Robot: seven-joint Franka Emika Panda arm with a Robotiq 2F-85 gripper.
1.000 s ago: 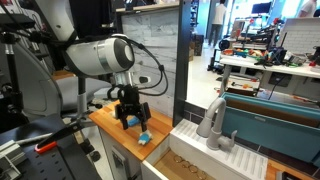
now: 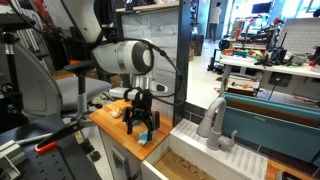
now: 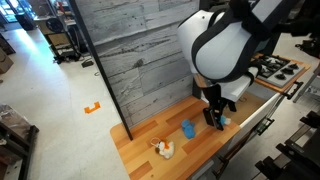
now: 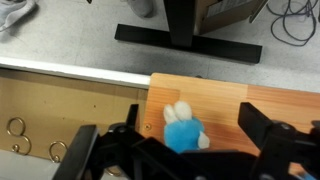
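A small light-blue and white toy (image 4: pixel 183 130) rests near the edge of the wooden surface (image 4: pixel 222 95). My gripper is open above it in the wrist view, with a dark finger on either side and the toy showing between them. Exterior view 1 has the gripper (image 2: pixel 141 128) pointing down, low over the wood, close to the toy (image 2: pixel 144 138). From the other side, the gripper (image 3: pixel 219 118) partly covers that toy. Whether the fingertips touch the toy or the wood I cannot tell.
Left of the gripper in exterior view 2 lie a blue toy (image 3: pixel 188 128) and a white and orange toy (image 3: pixel 165 149). An open drawer or tray (image 2: pixel 195 167) with several rings borders the wood. A grey wood-pattern panel (image 3: pixel 140 55) stands behind.
Over the last second my gripper has come down and slightly to the right, towards the light-blue toy at the edge. Between about a second ago and now it has moved closer to the toy.
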